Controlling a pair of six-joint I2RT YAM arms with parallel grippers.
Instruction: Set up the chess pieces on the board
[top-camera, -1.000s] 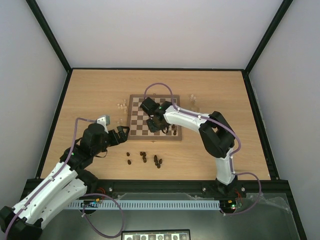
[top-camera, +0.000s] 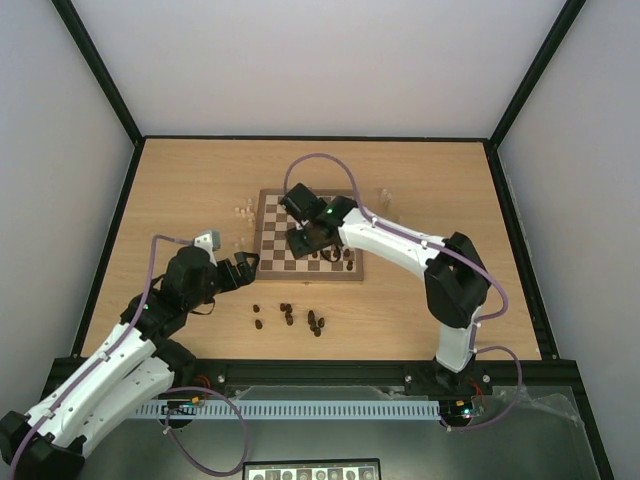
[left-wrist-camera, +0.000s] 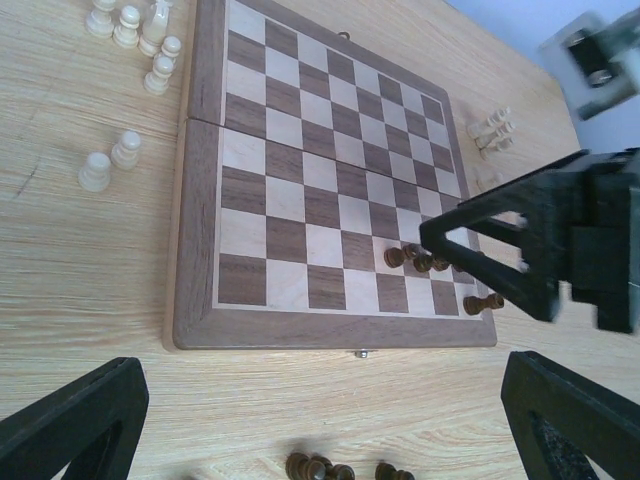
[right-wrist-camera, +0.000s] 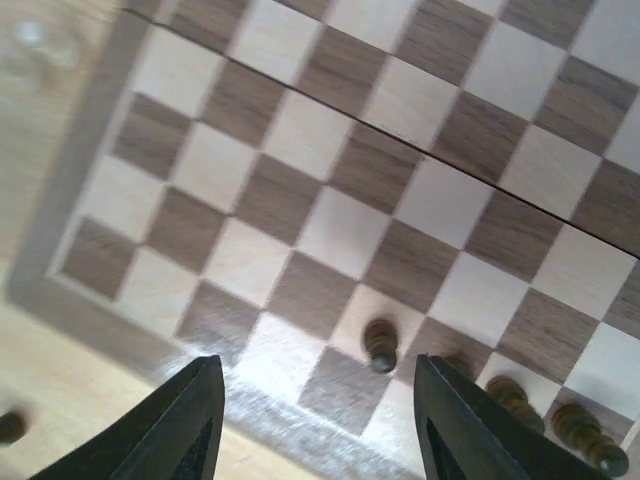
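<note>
The wooden chessboard (top-camera: 275, 275) lies flat, with several dark pieces standing on its near right part. In the right wrist view one dark piece (right-wrist-camera: 380, 345) stands upright on a light square, apart from other dark pieces (right-wrist-camera: 590, 440) at the lower right. My right gripper is open above the board, nothing between its fingers. The left gripper is open and empty, off the board's left near corner. More dark pieces (left-wrist-camera: 318, 467) lie on the table in front of the board.
White pieces (left-wrist-camera: 112, 160) stand on the table left of the board, and another white group (left-wrist-camera: 490, 130) is beyond its right side. The right arm (top-camera: 390, 240) reaches across the board's right side. Bare table (top-camera: 200, 170) lies behind and to the far left.
My right arm has shifted and its gripper moved slightly left and toward the viewer, uncovering more dark pieces on the board. The left arm has stayed still.
</note>
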